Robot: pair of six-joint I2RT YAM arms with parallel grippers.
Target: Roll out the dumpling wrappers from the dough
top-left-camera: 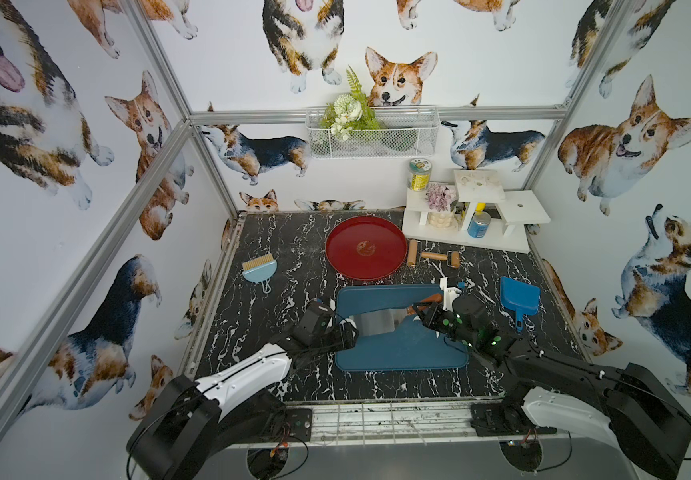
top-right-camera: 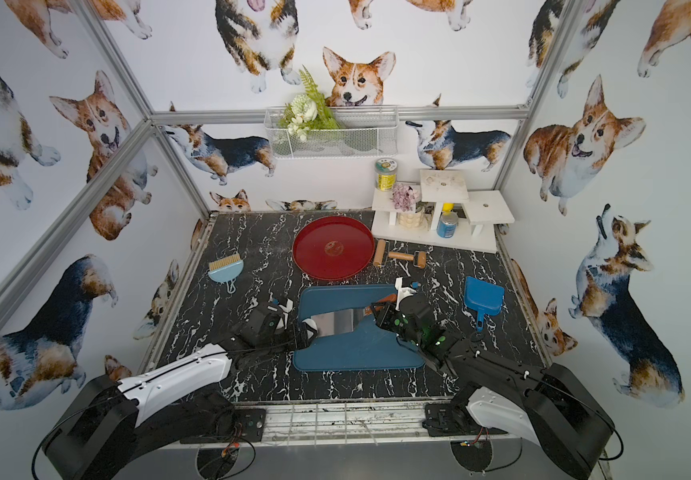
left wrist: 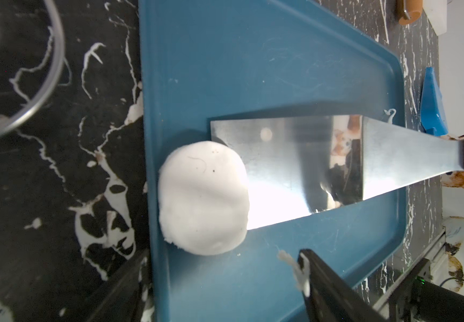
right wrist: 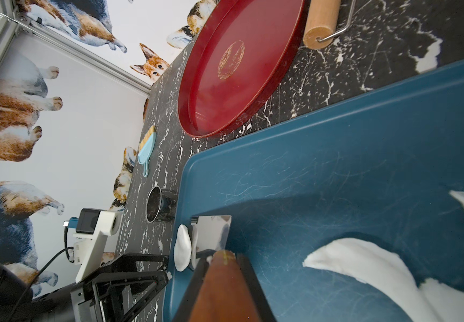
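A round white dough piece (left wrist: pixel 204 198) lies at the left end of the blue board (left wrist: pixel 275 48), its right edge against the front of a metal spatula blade (left wrist: pixel 296 161). The left wrist view does not settle how far the blade reaches beneath it. My right gripper is shut on the spatula's brown wooden handle (right wrist: pixel 222 295). Over the board's left edge my left gripper stands open, nothing between its fingers, with the dough just ahead of it. White dough on the board by the right gripper shows large and close in the right wrist view.
Behind the board is a red round tray (top-left-camera: pixel 366 248), with a wooden roller (top-left-camera: pixel 433 255) to its right. A pale blue brush (top-left-camera: pixel 259 269) lies at the left, a blue dustpan (top-left-camera: pixel 519 297) at the right. The board's front part is clear.
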